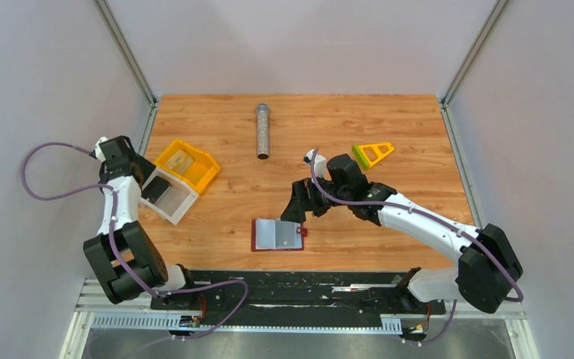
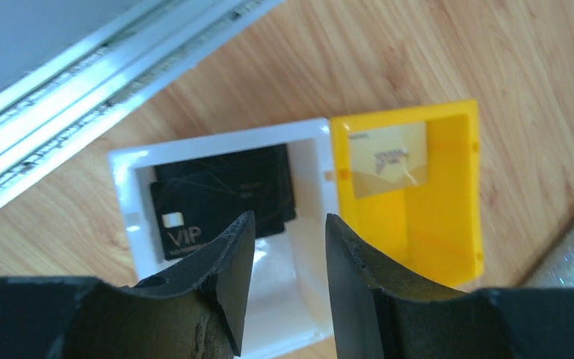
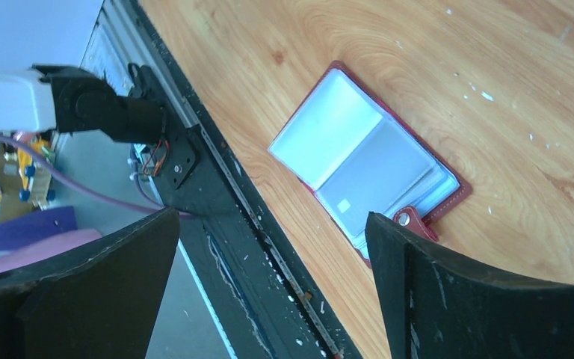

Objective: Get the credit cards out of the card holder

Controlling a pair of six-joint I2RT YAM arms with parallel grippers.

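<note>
The card holder [image 3: 377,168] lies spread flat near the table's front edge, dark red round the rim with clear pockets and a red snap tab [image 3: 415,223]. A grey card shows in one of its visible pockets. Above it my right gripper stands open and empty. Black cards [image 2: 224,194], the top one marked VIP, lie in the white compartment [image 2: 314,161]. A pale gold card [image 2: 389,157] rests in the yellow compartment beside it. My left gripper is open over the white compartment, nothing between its fingers.
A grey speckled cylinder [image 1: 262,131] lies at the back of the table. The yellow-and-green triangular piece [image 1: 373,153] is at the back right. Bare wood spans the middle. A metal frame rail [image 2: 105,97] runs close to the left of the white compartment.
</note>
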